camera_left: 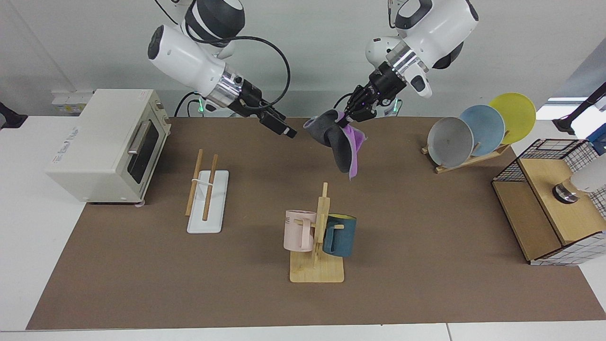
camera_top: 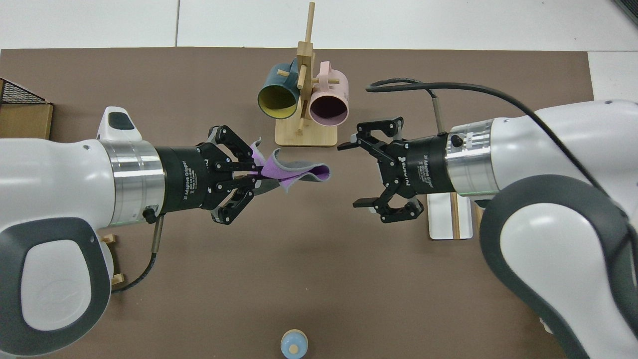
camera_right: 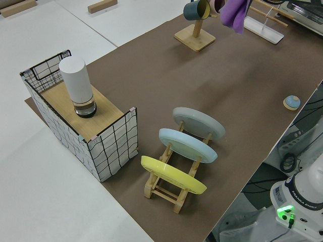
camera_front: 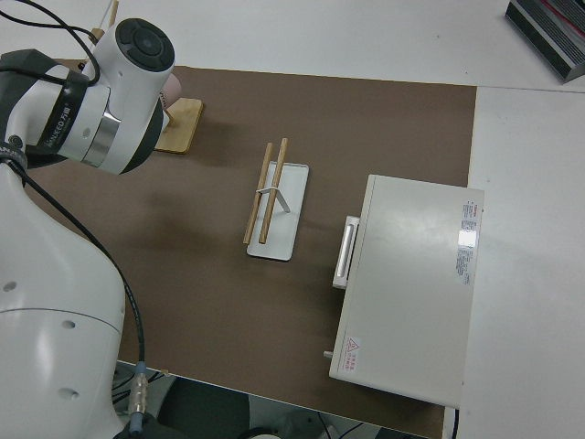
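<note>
My left gripper [camera_top: 257, 179] is shut on a purple-and-grey cloth [camera_top: 299, 170], which droops from its fingers, left of centre in the top view; in the left view the cloth [camera_left: 352, 148] hangs folded. My right gripper [camera_top: 353, 173] is open, facing the cloth from the right, nothing between its fingers. Behind them a wooden mug tree [camera_top: 305, 137] carries a teal mug [camera_top: 278, 78] and a pink mug [camera_top: 329, 84].
A white oven [camera_left: 96, 153], a white stand with two sticks [camera_left: 196, 224], a plate rack with three plates [camera_right: 174, 176], a wire-sided shelf [camera_right: 106, 126] and a small blue round object [camera_top: 294, 347] surround the clear middle of the mat.
</note>
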